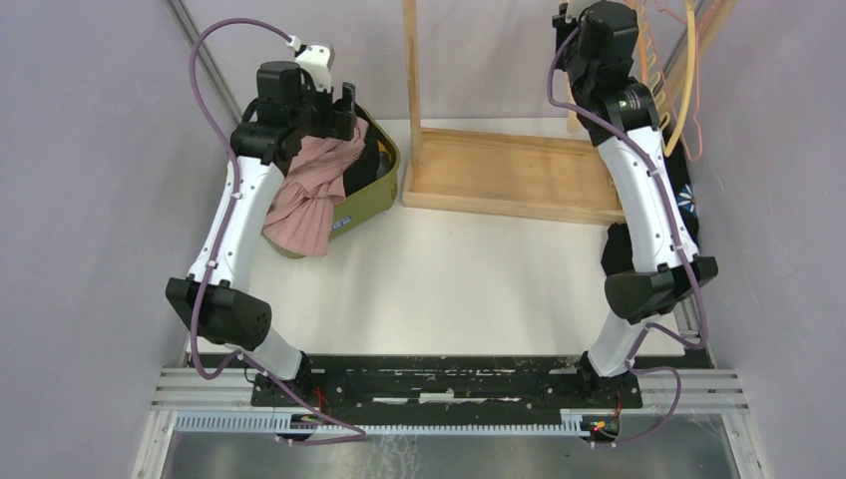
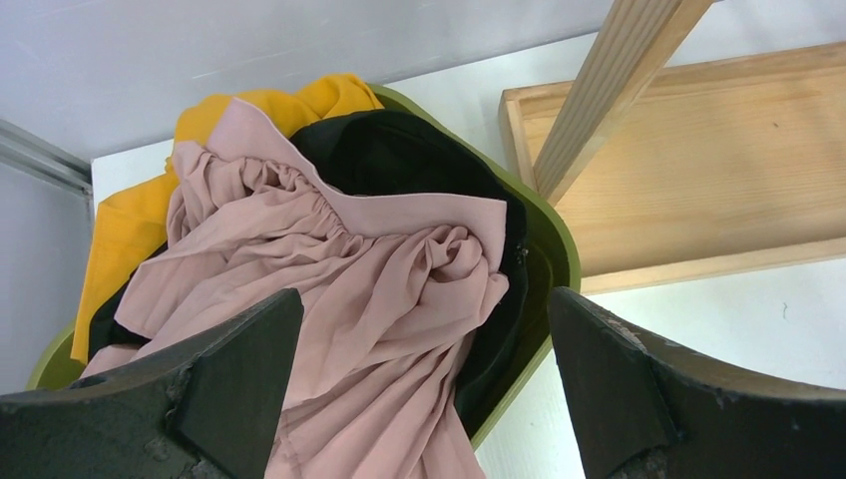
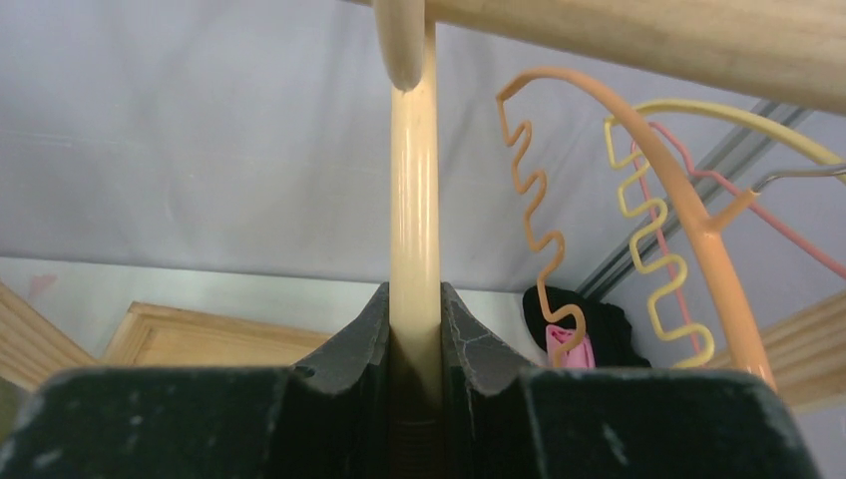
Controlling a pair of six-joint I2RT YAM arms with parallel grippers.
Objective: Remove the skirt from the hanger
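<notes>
The pink skirt [image 2: 389, 289] lies crumpled on other clothes in the green basket [image 2: 559, 239], part of it draped over the near rim. Above it my left gripper stands open, its fingers [image 2: 244, 369] apart and no cloth between them. In the right wrist view, my right gripper is shut on a cream-coloured hanger [image 3: 414, 190], seen edge-on and upright. No cloth shows on this hanger. Its top reaches up to the wooden rod [image 3: 648, 35]; whether it rests there cannot be told.
Orange [image 3: 688, 210] and yellow hangers [image 3: 663, 259] hang to the right of the held one. The rack's wooden post [image 2: 619, 95] rises beside the basket. Dark cloth [image 3: 599, 324] lies low at the right. The middle of the table [image 1: 459, 279] is clear.
</notes>
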